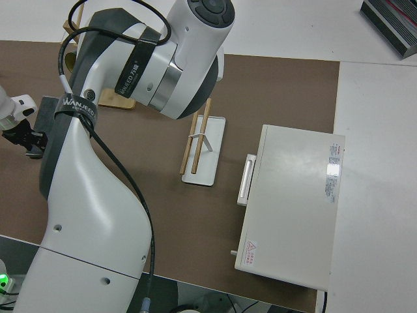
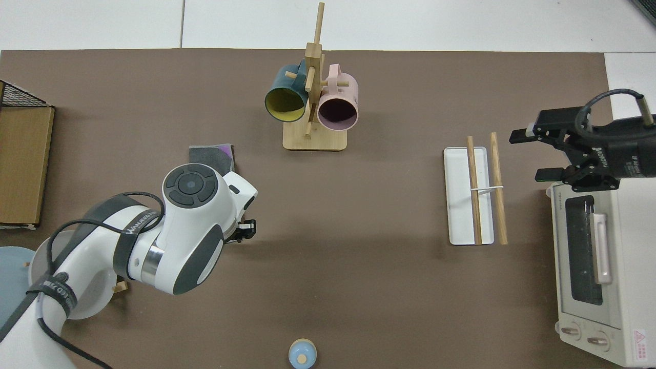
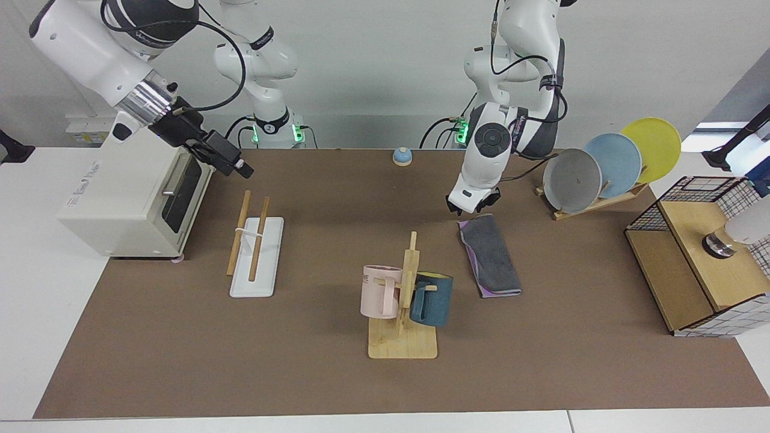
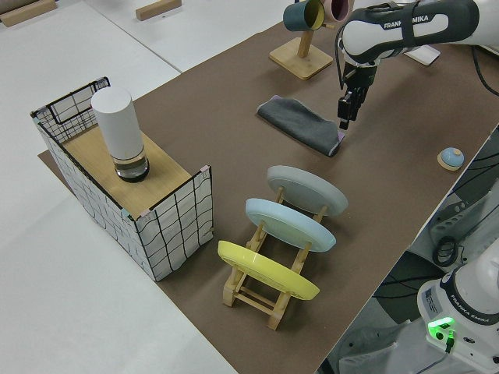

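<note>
My left arm's gripper in the top view hangs low over the grey-and-purple cloth, mostly behind the white wrist housing; the front view shows it over the cloth. In the left view it is just above the cloth. My right gripper hovers over the mat just left of the white oven, its two black fingers apart, nothing between them. A wooden mug tree holds a teal mug and a pink mug.
A white board with two wooden rods lies right of centre. A plate rack with three plates and a wire-sided shelf stand on the left. A small blue round object sits at the near edge. The middle is clear.
</note>
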